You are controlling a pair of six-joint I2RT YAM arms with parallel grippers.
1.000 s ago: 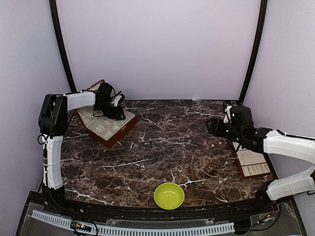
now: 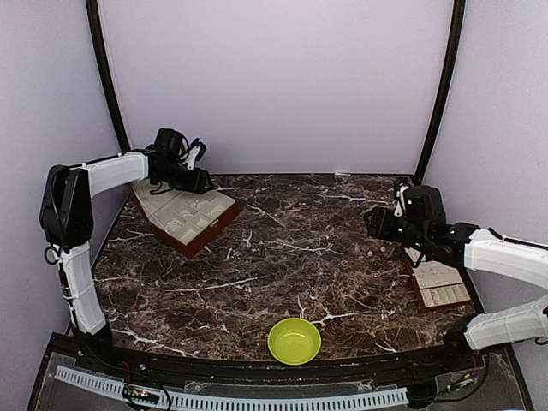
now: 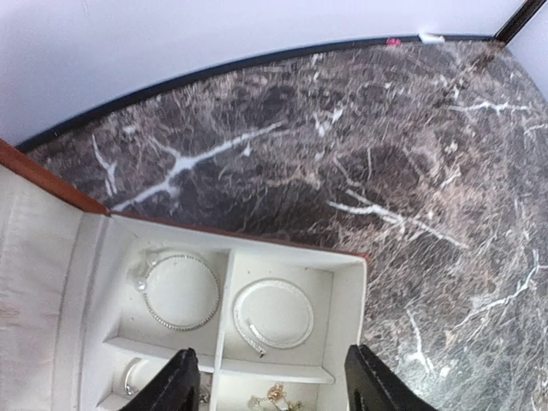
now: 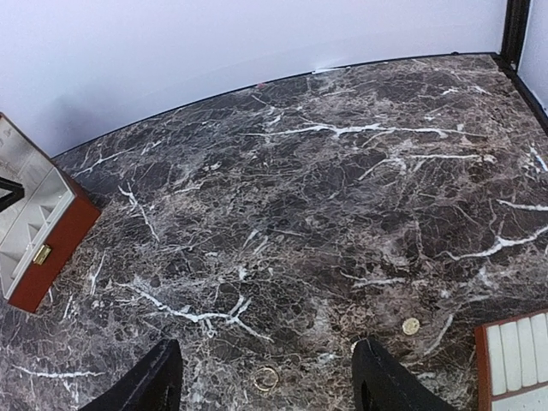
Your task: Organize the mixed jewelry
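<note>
In the left wrist view a silver twisted bracelet lies flat in the back right compartment of the open jewelry box. A thin bracelet with two pearls rests in the compartment to its left. My left gripper is above the box, fingers wide apart and empty. Gold jewelry shows in a nearer compartment. My right gripper hangs open and empty over the table. Below it are a ring and a small round pale piece; another pale piece is partly hidden by a finger.
A tray with small jewelry in it stands at the right, partly under the right arm. A yellow-green bowl sits at the front edge. The marble table is mostly bare in the middle.
My left gripper has risen and shifted left. The right arm has shifted slightly right in the top view, its gripper still open.
</note>
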